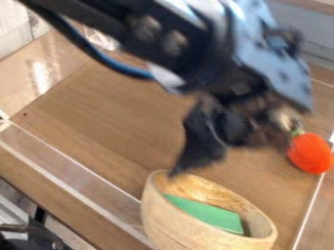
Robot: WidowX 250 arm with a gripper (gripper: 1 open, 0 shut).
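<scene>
My gripper (pixel 196 156) hangs blurred above the back of a wooden bowl (pixel 170 220), with its fingers pointing down; it looks shut, and nothing shows between the fingers. A green block (pixel 209 215) lies inside the bowl. A round red object (pixel 310 153), with something pale and green on top, sits at the right, partly beside the arm.
The wooden surface (pixel 92 127) is clear to the left and behind the bowl. Pale strips and edges border it at left and right. A dark object stands at the bottom left corner.
</scene>
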